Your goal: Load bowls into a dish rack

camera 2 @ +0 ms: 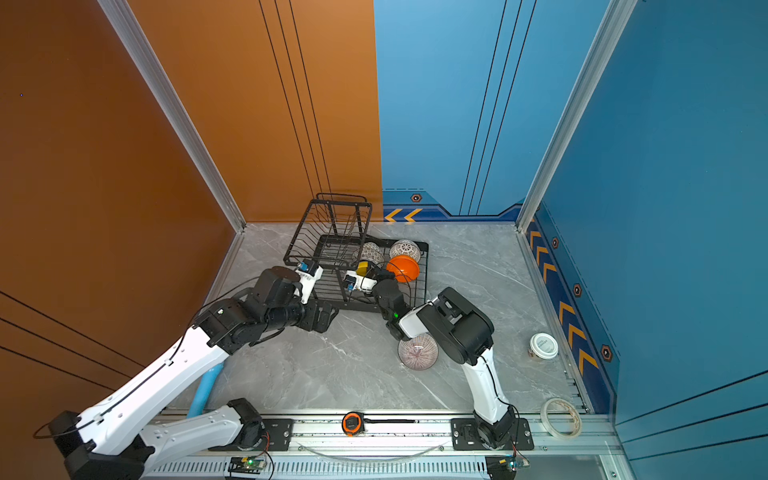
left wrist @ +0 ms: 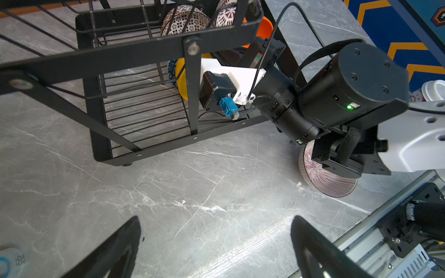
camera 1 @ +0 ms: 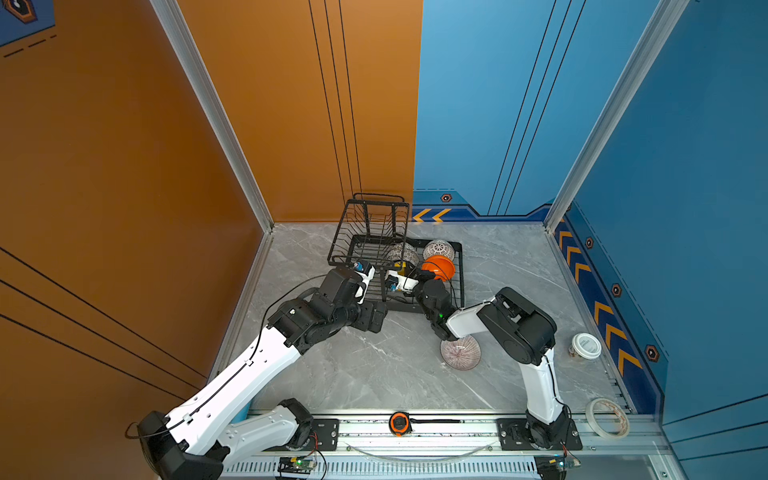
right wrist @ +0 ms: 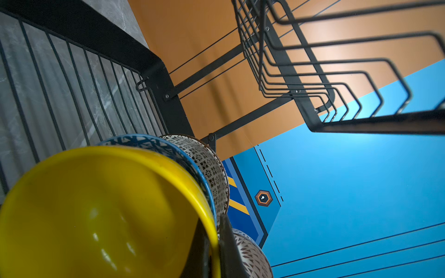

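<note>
In the right wrist view my right gripper is shut on the rim of a yellow bowl [right wrist: 102,208], which stands tilted inside the dish rack [camera 1: 424,307]. Right behind it are a blue-rimmed bowl [right wrist: 155,143] and a brown-rimmed patterned one [right wrist: 201,169]. An orange bowl [camera 2: 402,269] and a white patterned bowl [camera 2: 405,249] occupy the rack's right side. On the counter, partly under the right arm, sits a striped bowl [camera 1: 461,353]. My left gripper hangs open and empty over bare counter in front of the rack.
The rack's raised upper basket [camera 1: 369,232] overhangs its left part, close to both arms. A white-lidded cup [camera 1: 586,345] and a tape roll [camera 1: 608,417] lie far right. The counter [camera 1: 384,368] in front is mostly clear.
</note>
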